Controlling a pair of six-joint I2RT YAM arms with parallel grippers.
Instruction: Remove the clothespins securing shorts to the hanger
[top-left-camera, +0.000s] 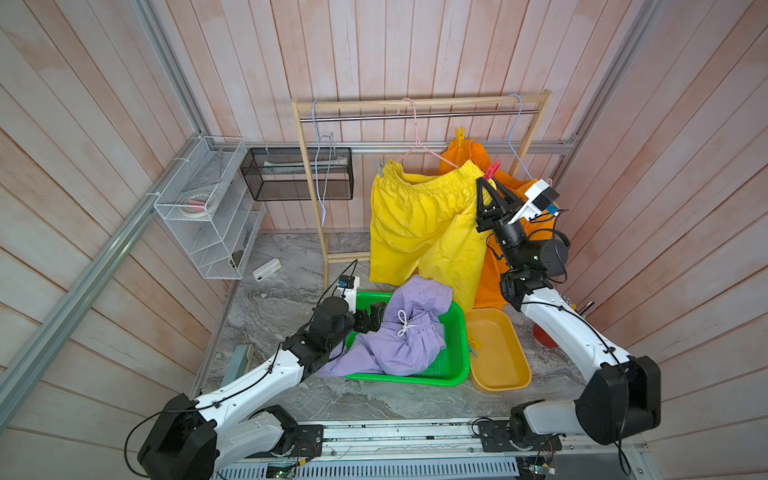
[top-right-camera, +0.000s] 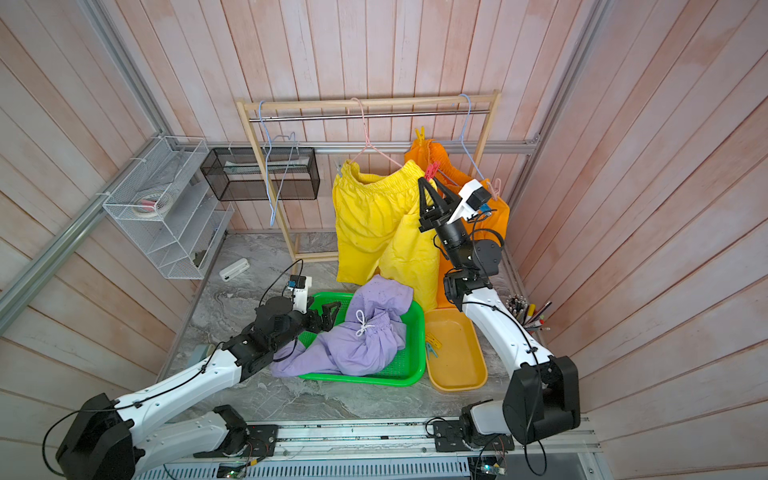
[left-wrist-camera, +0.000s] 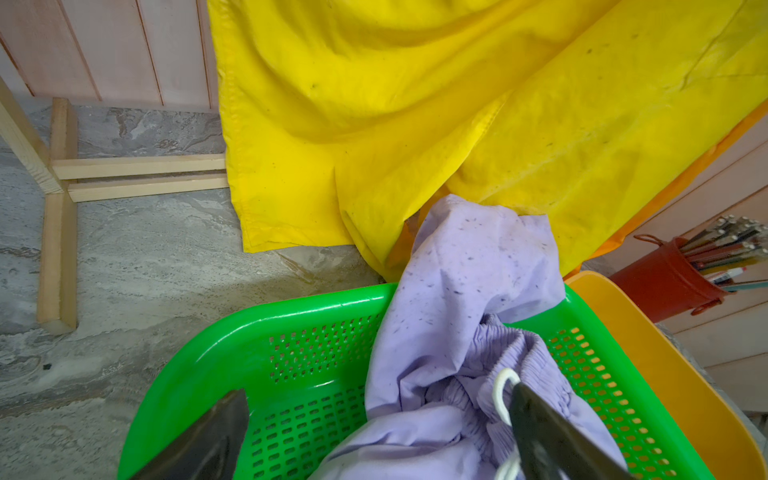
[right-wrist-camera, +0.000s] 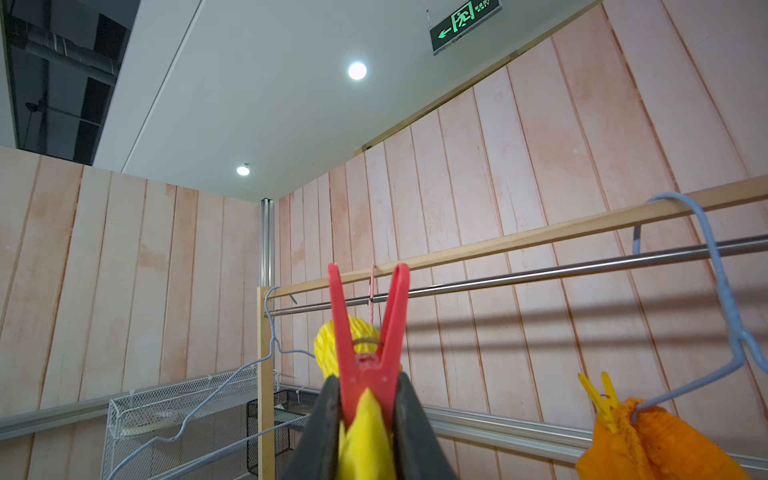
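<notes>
Yellow shorts (top-left-camera: 424, 212) hang below the pink hanger (top-left-camera: 417, 128). A blue-grey clothespin (top-left-camera: 380, 168) sits at their left waistband corner. At the right corner stands a red clothespin (right-wrist-camera: 365, 344), handles upward, its lower end on yellow cloth. My right gripper (top-left-camera: 486, 188) is shut there on the shorts' waistband; in the right wrist view the cloth and pin rise between its fingers. Whether the red pin also grips the hanger cannot be told. Over the green basket (top-left-camera: 457, 352) my left gripper is open, with nothing held, above lilac shorts (left-wrist-camera: 472, 320).
Orange shorts (top-left-camera: 520, 224) with a yellow clothespin (right-wrist-camera: 604, 392) hang behind on a blue hanger (right-wrist-camera: 724, 296). A yellow tray (top-left-camera: 500, 372) with loose clothespins lies right of the basket. A red pot (left-wrist-camera: 664, 280) of sticks stands beyond. The wooden rack (top-left-camera: 320, 200) frames the garments.
</notes>
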